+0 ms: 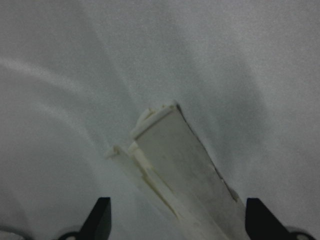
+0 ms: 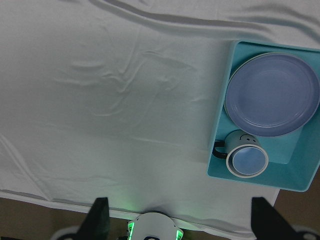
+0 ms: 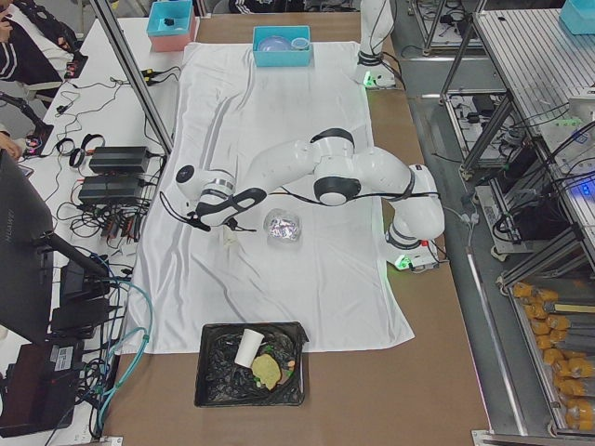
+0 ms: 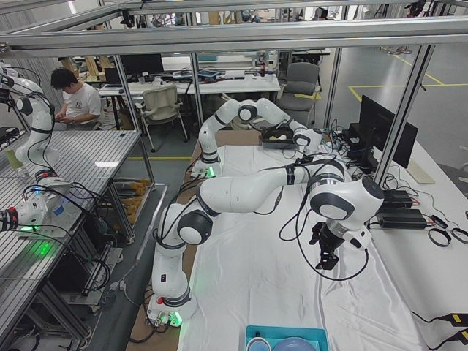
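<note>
In the left wrist view my left gripper stands open just over a pale, crumpled paper or card scrap (image 1: 185, 165) on the white cloth. The camera left view shows that scrap (image 3: 230, 237) small, beside the arm, with a clear crumpled plastic item (image 3: 282, 226) to its right. My right gripper is open over the cloth, nothing between its fingers; a teal bin (image 2: 217, 145) holds a blue plate (image 2: 272, 92) and a mug (image 2: 247, 160).
A black lined tray (image 3: 209, 362) with a white cup (image 3: 249, 347) and food-like scraps sits at the near end. The cloth between tray and bins is mostly clear. Metal frame posts and cables line both sides.
</note>
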